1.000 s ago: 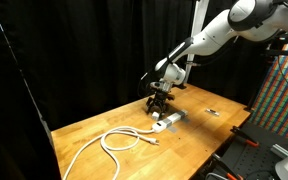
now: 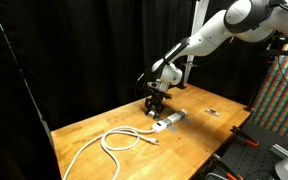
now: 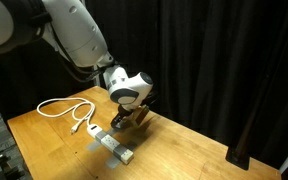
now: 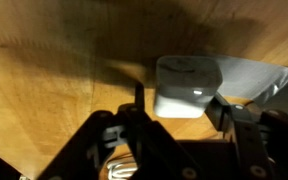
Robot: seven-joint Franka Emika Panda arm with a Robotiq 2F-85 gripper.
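A small pale box-shaped object (image 4: 184, 103) with a grey top lies on the wooden table in the wrist view. My gripper is low over it, fingers on either side. A narrow gap shows between the left finger and the object, while the right finger (image 4: 217, 108) overlaps its edge. From outside, the gripper (image 2: 154, 103) points down close to the tabletop and mostly hides the object. The second exterior view also shows the gripper (image 3: 122, 122) near the table, behind a white power strip (image 3: 114, 146).
The white power strip (image 2: 169, 121) lies just in front of the gripper, and a looped white cable (image 2: 106, 143) spreads to its left. A grey strip (image 4: 254, 76) is on the table beside the object. Small items (image 2: 212, 112) lie to the right. Table on the near side has the white cable lying on it.
The arm and gripper have shifted only very slightly near the table. The power strip and cable have not moved.
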